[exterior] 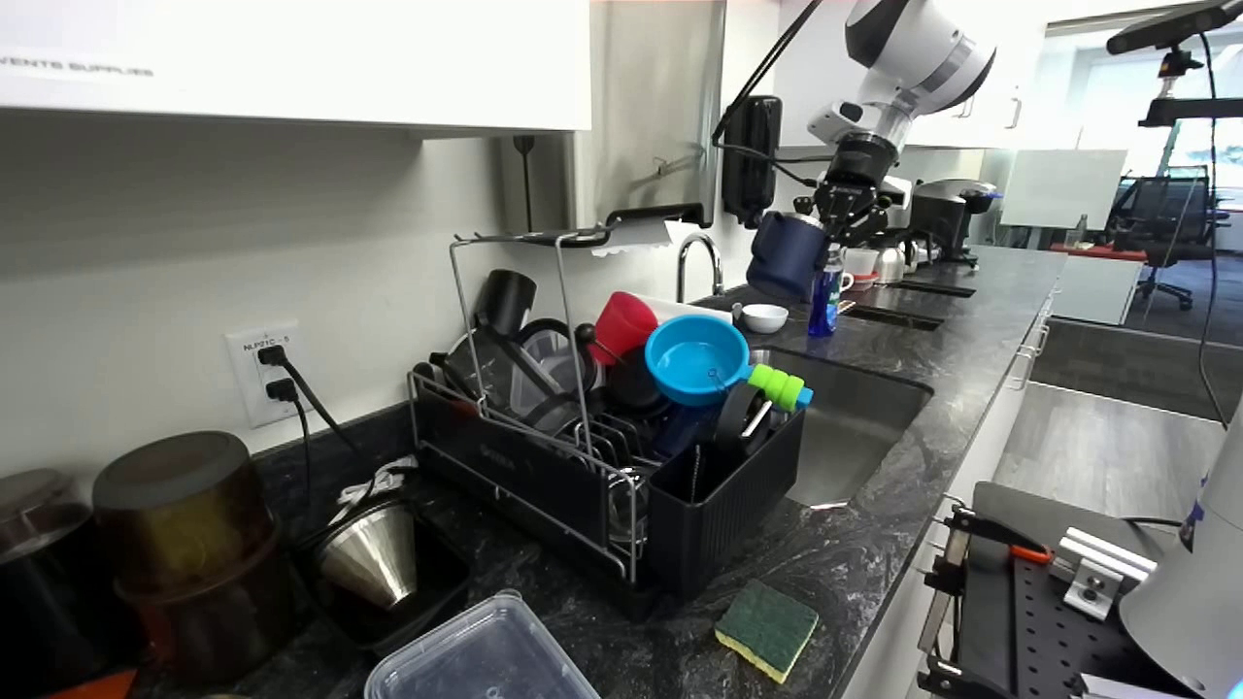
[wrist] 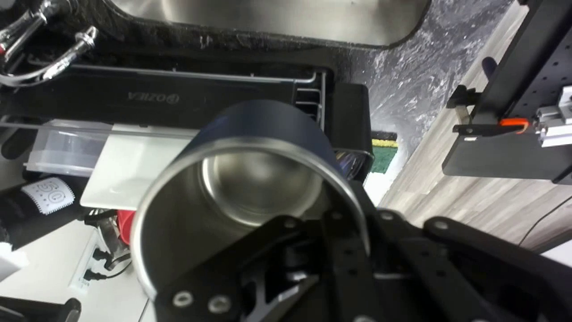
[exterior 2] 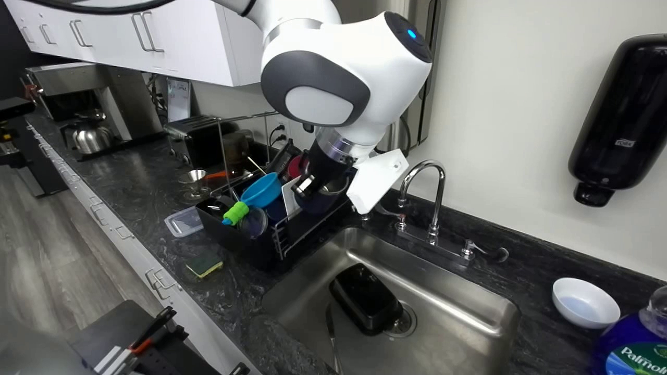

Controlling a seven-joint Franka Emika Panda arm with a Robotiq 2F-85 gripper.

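A navy mug with a steel inside (exterior: 788,256) is held in the air by my gripper (exterior: 832,221), which is shut on its wall near the rim. In the wrist view the mug's mouth faces the camera, and its blue outer wall (wrist: 268,115) is above the dish rack (wrist: 177,99). Nothing shows inside the mug but bare steel. From the second exterior view the mug (exterior 2: 320,203) is partly hidden behind the fingers, near the sink end of the rack. I cannot tell whether it touches anything there.
The rack holds a blue strainer (exterior: 696,357), a red cup (exterior: 623,326), a white board (wrist: 134,166) and other dishes. Beside it lies the sink (exterior 2: 475,306) with a black container (exterior 2: 366,299). A faucet (exterior 2: 439,187) rises behind. A sponge (exterior: 766,629) lies on the counter.
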